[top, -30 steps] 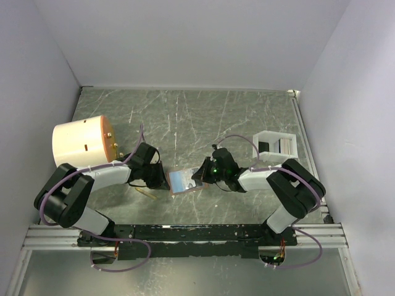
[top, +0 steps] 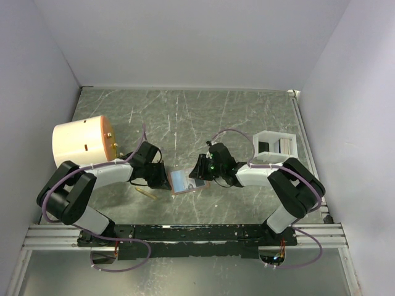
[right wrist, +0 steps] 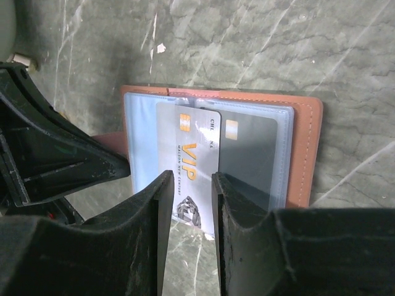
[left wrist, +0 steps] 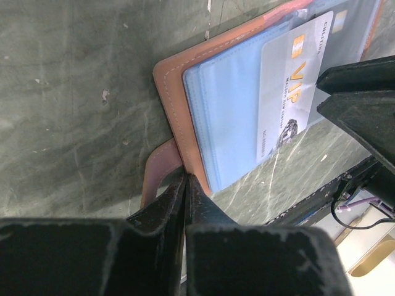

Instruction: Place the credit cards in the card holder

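Observation:
The card holder [top: 179, 181] lies spread on the table between my two arms, brown-edged with clear and pale blue pockets. In the right wrist view a silver VIP card [right wrist: 192, 151] sits within it, and a grey card [right wrist: 247, 148] shows under clear plastic on the right side. My left gripper is shut on the holder's brown edge or strap at its left end. Over the cards, my right gripper stands part open; its fingertips hang at the VIP card's right edge, and whether they touch it cannot be told.
At the far right a white tray [top: 275, 147] holds a dark item and pale cards. A cream cylinder with an orange rim [top: 83, 140] lies at the left. A thin yellowish object [top: 146, 193] is near the left gripper. The back of the table is bare.
My right gripper has shifted slightly left over the holder, its fingers looking more spread in the top view. The left arm has barely moved.

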